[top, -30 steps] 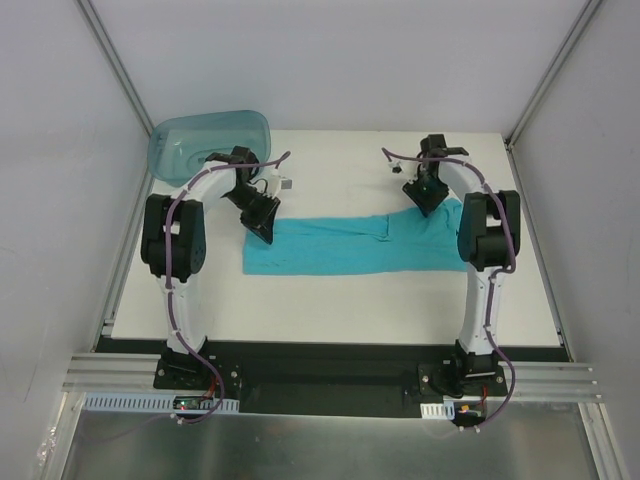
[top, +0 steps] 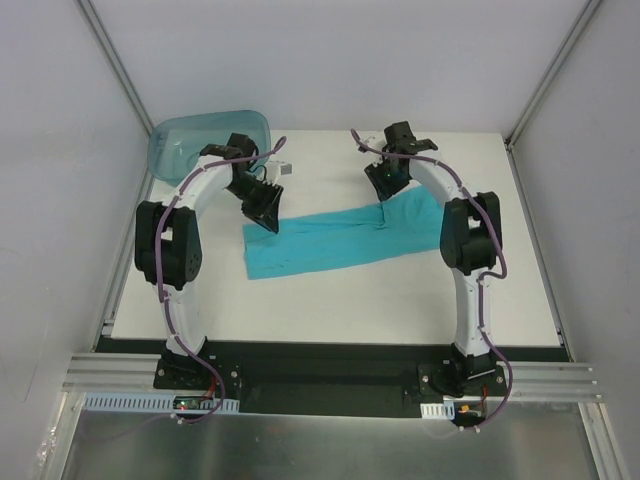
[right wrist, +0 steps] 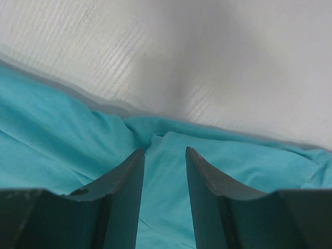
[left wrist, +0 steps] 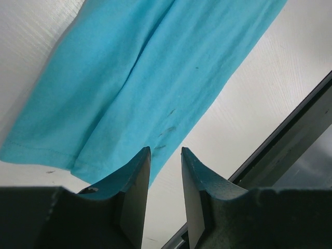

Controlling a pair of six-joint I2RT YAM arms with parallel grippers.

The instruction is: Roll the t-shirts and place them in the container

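A turquoise t-shirt (top: 320,245) lies folded into a long band across the table, its right part wider and lumpier than the left. Over the left end is my left gripper (top: 272,230), open; in the left wrist view the cloth (left wrist: 140,98) passes beyond its parted fingertips, with nothing between them. My right gripper (top: 382,198) is above the far edge of the shirt, right of the middle. Its fingers (right wrist: 199,166) stand apart in the right wrist view, over a small raised fold of cloth (right wrist: 166,139), and grip nothing visible.
An empty-looking clear blue bin (top: 208,118) stands at the back left corner. White table (top: 330,310) shows bare in front of the shirt and behind it. A dark front edge (top: 330,358) borders the table.
My right gripper rose off the shirt's right part and moved left to near the middle fold. The shirt's right end has shifted left and back. The left arm barely moved.
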